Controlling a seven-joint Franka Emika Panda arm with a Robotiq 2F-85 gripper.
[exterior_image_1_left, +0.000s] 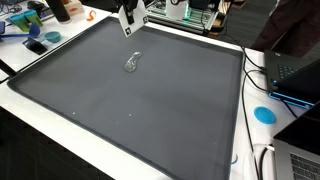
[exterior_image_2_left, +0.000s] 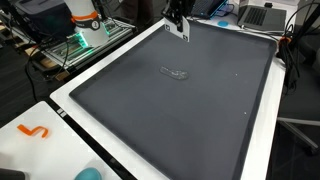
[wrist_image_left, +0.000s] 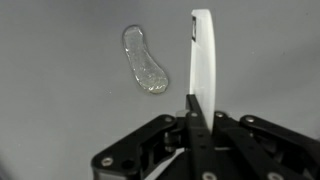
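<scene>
A clear, glossy elongated patch or object (exterior_image_1_left: 131, 62), wider at one end, lies on the dark grey board (exterior_image_1_left: 150, 110) towards its far side. In the wrist view the same clear thing (wrist_image_left: 145, 62) is left of the fingers, apart from them. My gripper is shut on a thin white plate (wrist_image_left: 203, 60), seen nearly edge-on there. From outside, the white plate (exterior_image_2_left: 177, 27) shows its flat face with small dark openings, hanging beyond the clear thing near the board's far edge.
Most of the board is bare. Around it runs a white table rim (exterior_image_1_left: 110, 145), with a blue disc (exterior_image_1_left: 265, 115) and laptops on the right. Several small items, among them a teal cup (exterior_image_1_left: 52, 37), crowd the far left. An orange piece (exterior_image_2_left: 33, 131) lies off the board.
</scene>
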